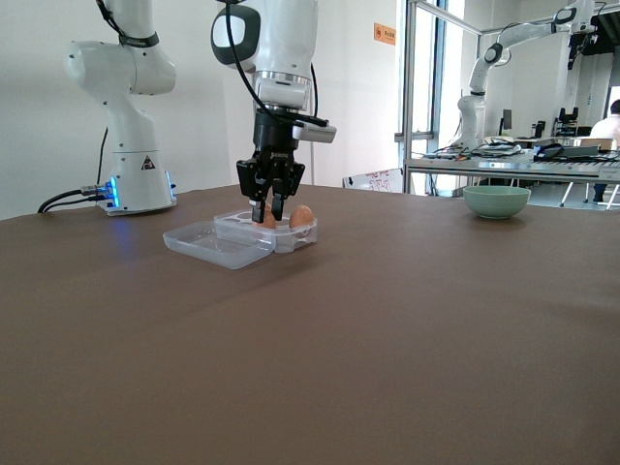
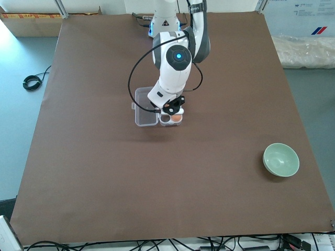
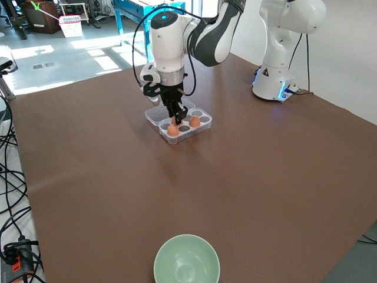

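Note:
A clear plastic egg box [image 2: 144, 116] [image 1: 208, 247] [image 3: 188, 132] lies open on the brown table, its flat lid beside the tray of cups. Brown eggs [image 1: 301, 216] [image 3: 194, 121] sit in the tray. My black gripper [image 1: 268, 212] [image 3: 175, 121] is lowered over the tray, its fingertips down among the eggs. In the top view an egg is partly behind the fingers; whether they grip it I cannot tell. A pale green bowl [image 2: 281, 159] [image 1: 496, 203] [image 3: 186, 262] stands empty on the table, apart from the box.
The brown table [image 2: 146, 188] is otherwise mostly clear. A second white arm base [image 1: 140, 184] stands behind mine in the top view. Black cables [image 3: 12, 200] and equipment run along one table edge.

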